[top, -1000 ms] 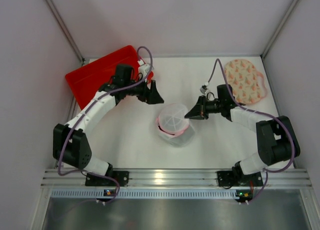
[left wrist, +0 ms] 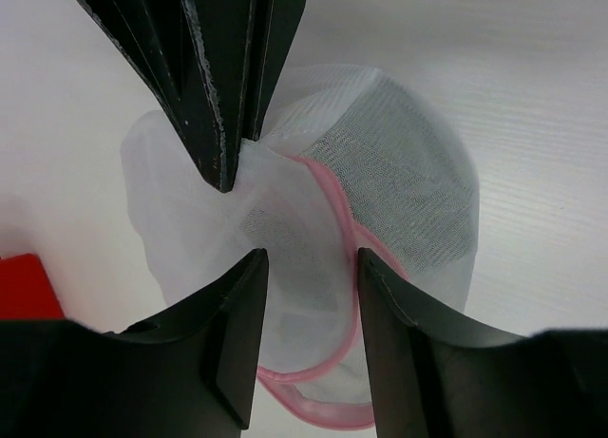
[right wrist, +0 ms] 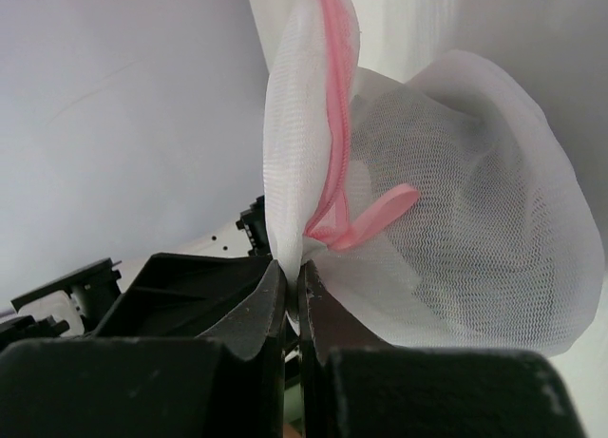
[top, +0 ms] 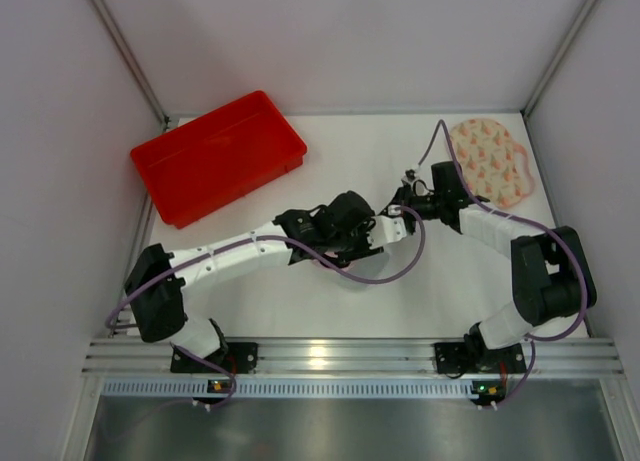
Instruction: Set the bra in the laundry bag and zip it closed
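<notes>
The white mesh laundry bag (top: 367,267) with pink trim lies mid-table, largely covered by my left arm in the top view. In the left wrist view my left gripper stands part open over the bag (left wrist: 304,219), and the pink edging (left wrist: 332,196) passes between its fingertips, close to one finger (left wrist: 369,295). My right gripper is shut on a fold of white mesh (right wrist: 290,162) beside the pink zip (right wrist: 334,105). A pink tab (right wrist: 385,210) sticks out near that grip. I cannot make out the bra.
An empty red bin (top: 215,151) stands at the back left. A peach patterned piece (top: 490,161) lies at the back right. White tabletop (top: 345,146) is clear behind the arms, and also at the front right.
My left gripper has come from beside the red bin, forward and right, onto the bag. The right arm has barely moved.
</notes>
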